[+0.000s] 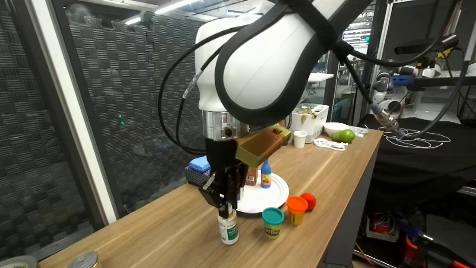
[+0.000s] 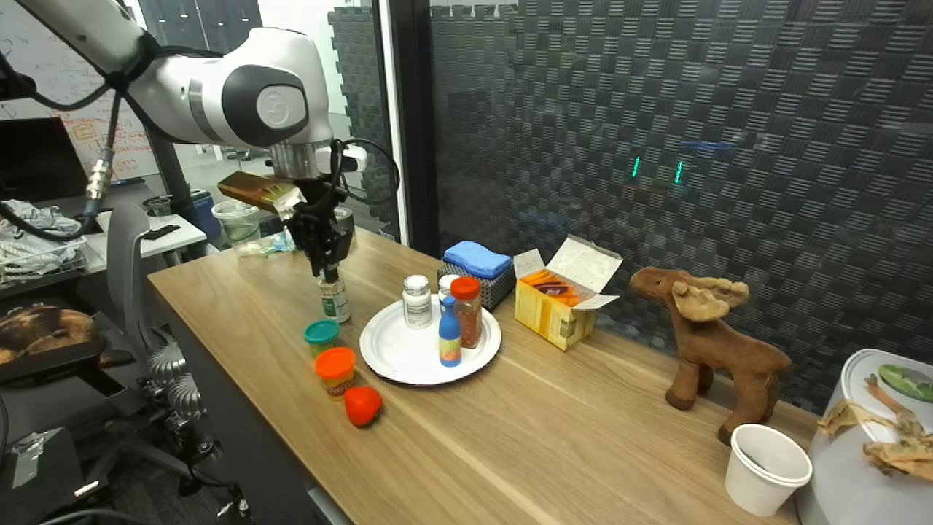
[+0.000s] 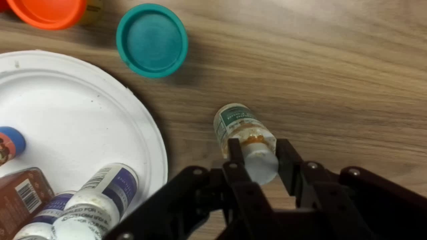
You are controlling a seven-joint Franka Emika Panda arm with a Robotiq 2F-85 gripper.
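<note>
A small white bottle with a green label (image 1: 229, 231) stands on the wooden table, left of the white plate in the wrist-facing outside view. My gripper points down over it and is shut on its white cap (image 3: 261, 166). The same bottle (image 2: 334, 301) shows at the table's far end in the second outside view, beneath the gripper (image 2: 329, 273). In the wrist view its label (image 3: 236, 116) is visible past the fingers (image 3: 235, 150). The bottle's base appears to rest on the table.
Beside the bottle are a teal-lidded tub (image 3: 152, 40), an orange-lidded tub (image 2: 334, 366) and a red item (image 2: 363, 405). The plate (image 2: 393, 354) holds white bottles, a red-capped jar (image 2: 468, 310) and a blue bottle (image 2: 450, 332). Behind it are a sponge (image 2: 477, 259) and a yellow box (image 2: 547, 319).
</note>
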